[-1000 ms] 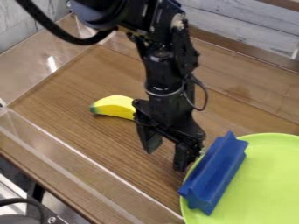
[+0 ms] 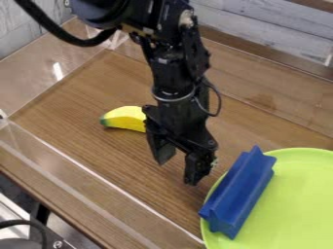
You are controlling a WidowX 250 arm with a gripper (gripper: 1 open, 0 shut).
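Observation:
My black gripper (image 2: 180, 158) hangs low over the middle of the wooden table, its fingers spread open with nothing visible between them. Behind it to the left lies a yellow toy banana (image 2: 124, 119), partly hidden by the arm. Right of the gripper, a blue elongated block (image 2: 239, 193) lies on the left part of a bright green plate (image 2: 299, 214).
The wooden table (image 2: 78, 136) is otherwise clear at the left and behind the arm. A clear raised edge runs along the near left side, with dark cables beyond it. A pale plank wall (image 2: 274, 34) stands at the back.
My gripper has risen slightly and shifted a little left, away from the blue block. The banana, block and plate look unmoved.

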